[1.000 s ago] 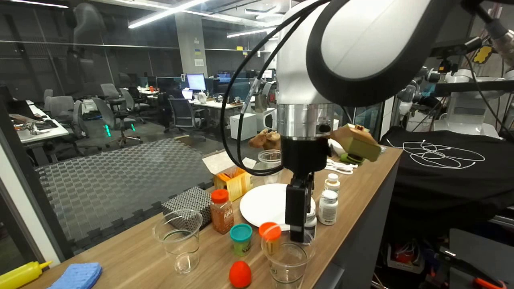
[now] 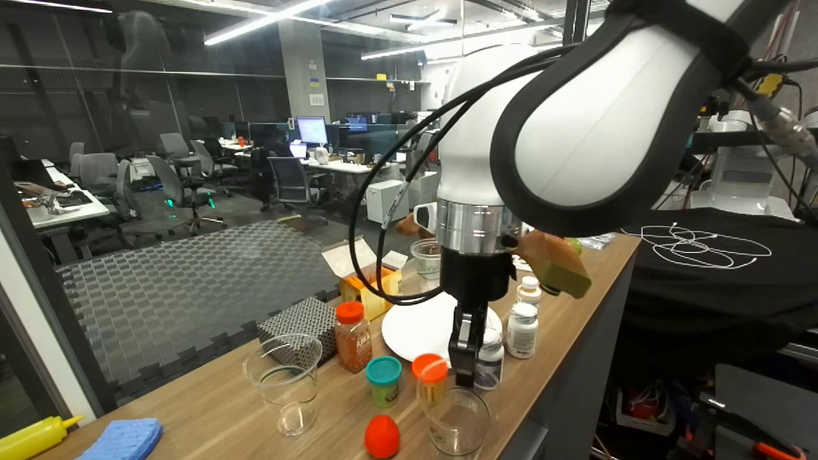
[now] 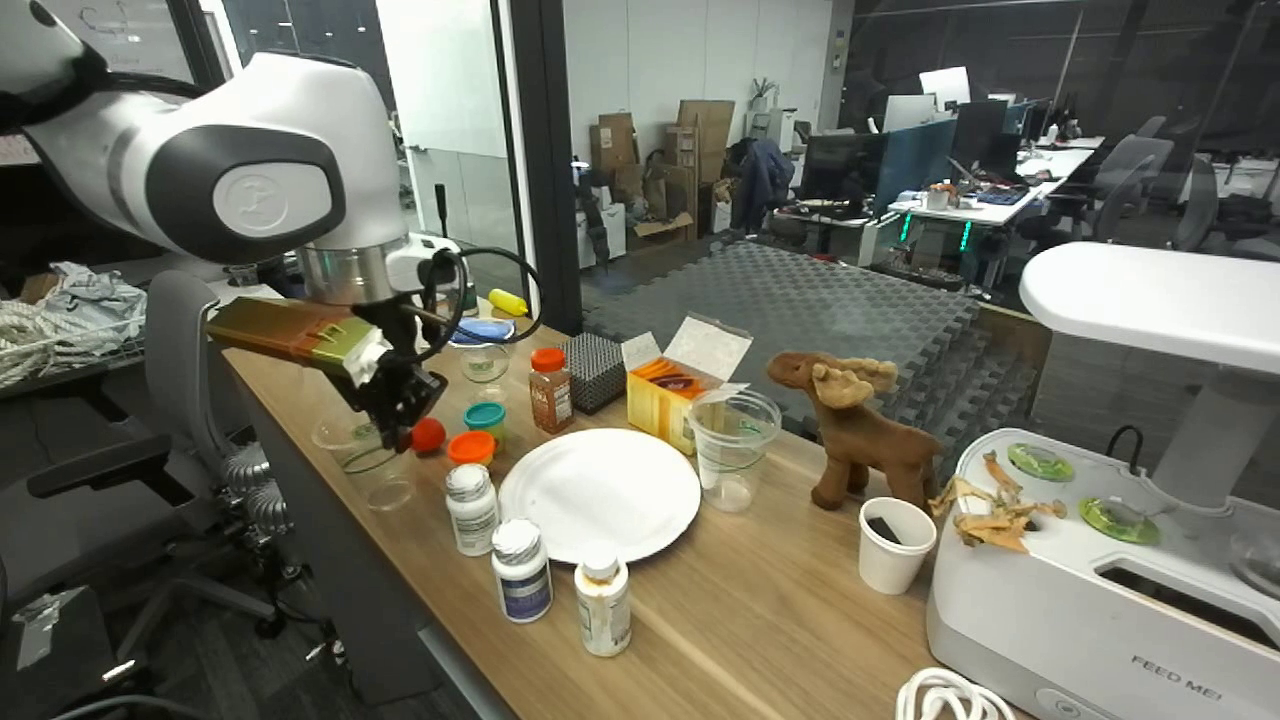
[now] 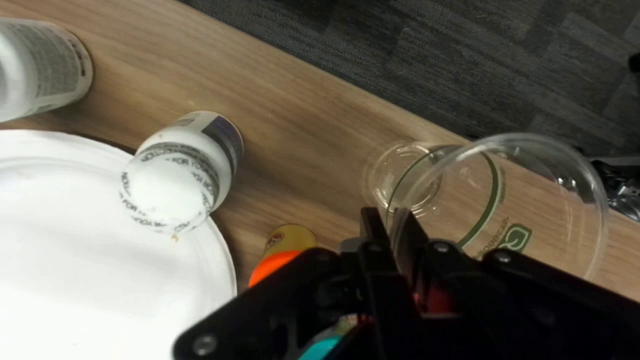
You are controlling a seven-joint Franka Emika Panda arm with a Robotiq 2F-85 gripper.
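Observation:
A clear plastic cup point(image 4: 510, 240) with a green ring and leaf logo stands near the table edge; its rim and part of its wall show in the wrist view. My gripper is lowered at that cup's near rim, its dark fingers part open with a narrow gap. The rim passes at the fingertips, and whether both pads touch it cannot be told. From the first exterior view, the gripper point(image 2: 463, 379) hangs at the back rim of the cup point(image 2: 457, 429). In the second exterior view the cup point(image 3: 381, 480) is partly hidden behind the gripper point(image 3: 402, 442).
Close by are an orange-lidded tub point(image 2: 430, 369), a teal-lidded tub point(image 2: 383, 375), a red ball point(image 2: 383, 437) and several white bottles point(image 3: 524, 574). A white plate point(image 3: 600, 486) lies behind. Another clear cup point(image 2: 291, 391) stands to the left. The table edge runs close beside the gripper.
The arm has come down and the gripper has shifted slightly left in the first exterior view. Its fingers appear narrower there. The cup's rim looks shifted slightly right to left, while other items stay put.

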